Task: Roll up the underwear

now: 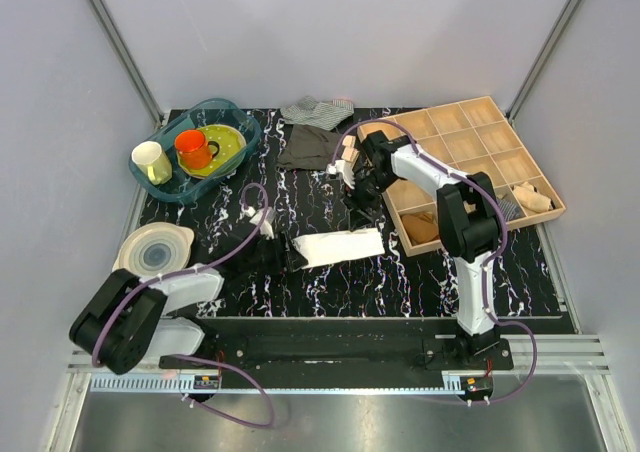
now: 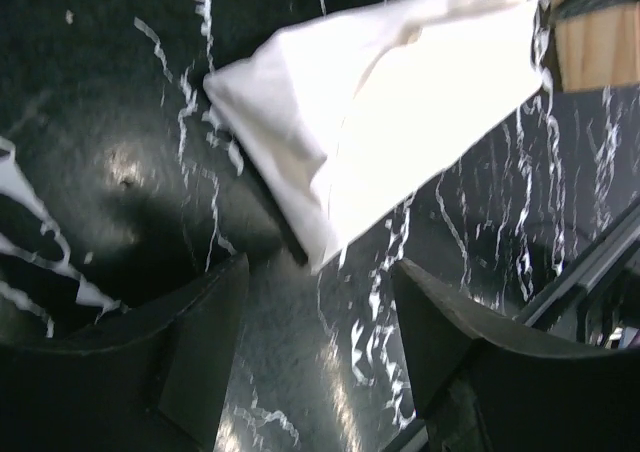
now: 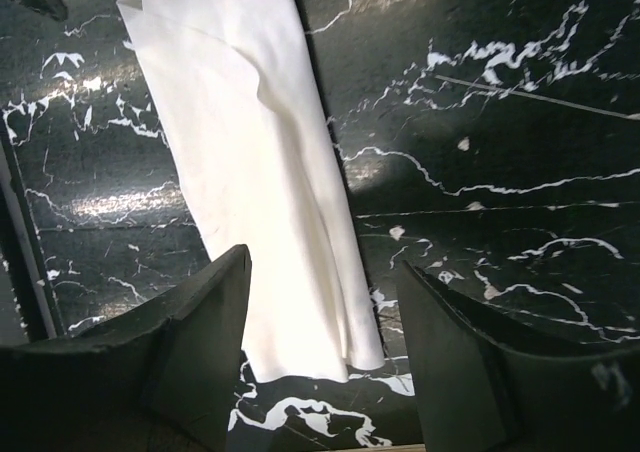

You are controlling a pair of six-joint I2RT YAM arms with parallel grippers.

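A white piece of underwear (image 1: pixel 340 247), folded into a long strip, lies on the black marbled table between my arms. Its left end shows a raised, creased corner (image 2: pixel 285 102) in the left wrist view. My left gripper stands open at that end, with the cloth's tip just ahead of its fingers. Above the right part of the strip is my right gripper, its fingers apart. The far end of the cloth (image 3: pixel 300 352) shows between those fingers in the right wrist view, not gripped.
A wooden divided box (image 1: pixel 465 152) stands to the right, close to the right arm. Folded grey cloths (image 1: pixel 310 147) lie at the back. A teal basket (image 1: pixel 225 107) with cups and a stack of pale lids (image 1: pixel 155 250) occupy the left.
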